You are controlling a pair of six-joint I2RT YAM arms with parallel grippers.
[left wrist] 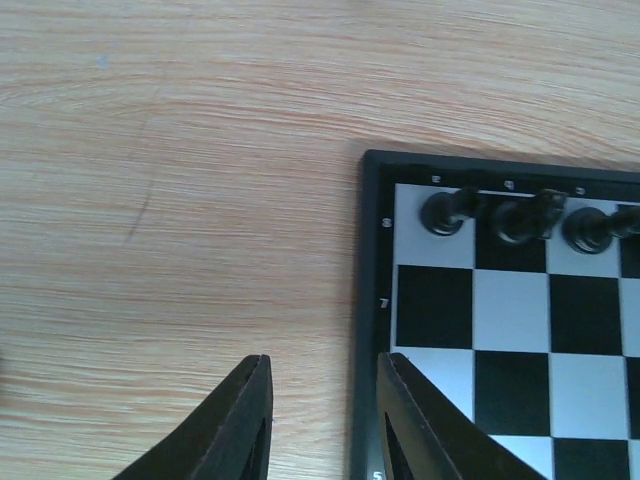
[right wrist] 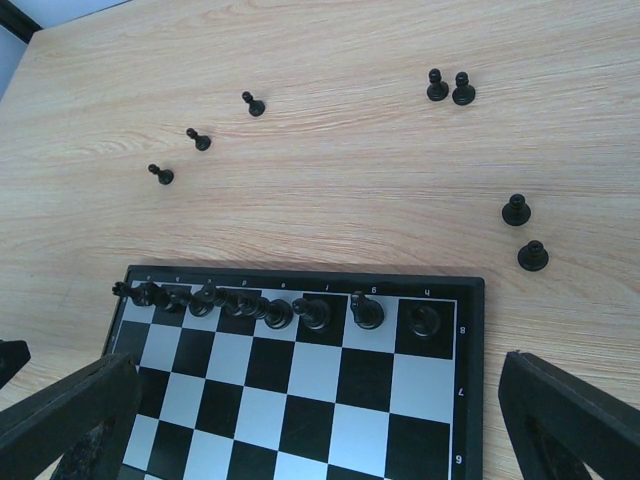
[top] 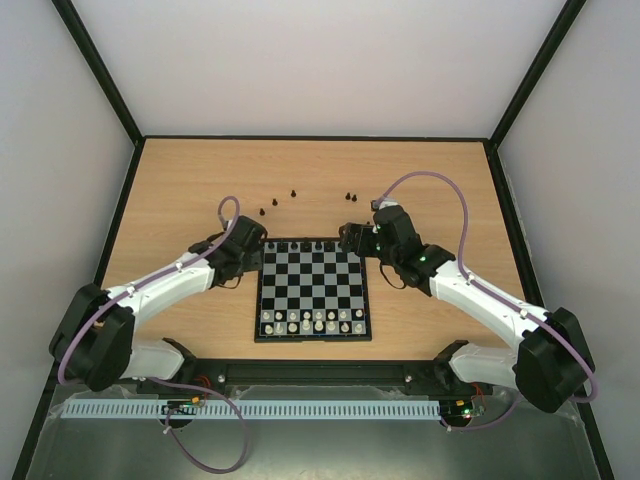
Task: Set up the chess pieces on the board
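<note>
The chessboard (top: 312,290) has white pieces along the near rows and black pieces (right wrist: 314,312) along its far rank. Loose black pawns (right wrist: 516,211) lie or stand on the wood behind the board. My left gripper is over the board's left edge, fingers part apart, with nothing seen between them. My right gripper (top: 350,236) is over the far right corner, its fingers wide apart and empty in the right wrist view.
Bare wood surrounds the board (top: 180,170). Dark frame rails edge the table, with walls beyond. Both arms stand close to the board's far corners.
</note>
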